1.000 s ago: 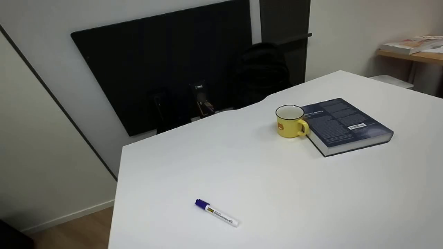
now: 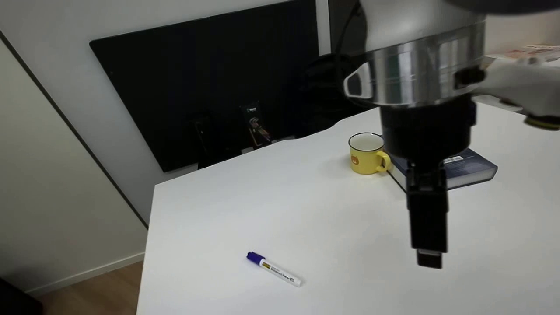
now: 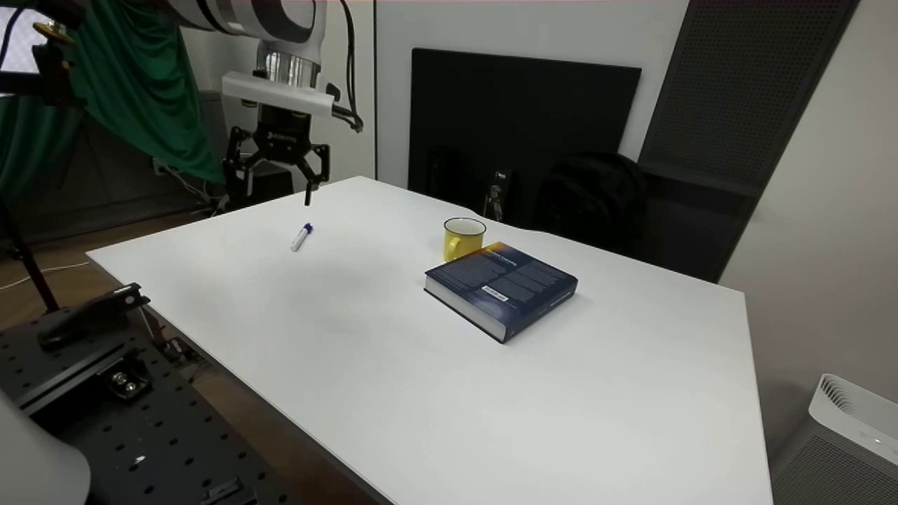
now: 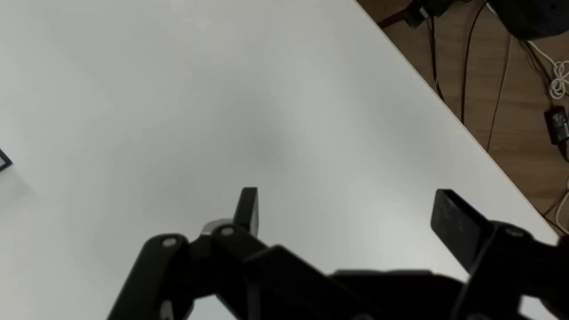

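Note:
My gripper (image 3: 278,200) hangs above the white table, its fingers wide apart and nothing between them. In the wrist view the open gripper has only bare tabletop beyond it. A whiteboard marker (image 2: 274,269) with a blue cap and white body lies flat on the table; exterior view 2 shows the marker (image 3: 301,237) below the gripper. The yellow mug (image 2: 365,153) with a dark rim stands upright beside a thick dark blue book (image 3: 502,289). In exterior view 1 the arm hides part of the book. The wrist view does not show the marker.
The white table (image 3: 640,370) is clear around the marker and across its near part. Past one table edge, cables (image 4: 469,64) lie on the floor. A dark panel (image 2: 210,78) stands behind the table.
The arm and gripper have come into exterior view 1 on the right, now in front of part of the book. The marker, mug and book have not moved.

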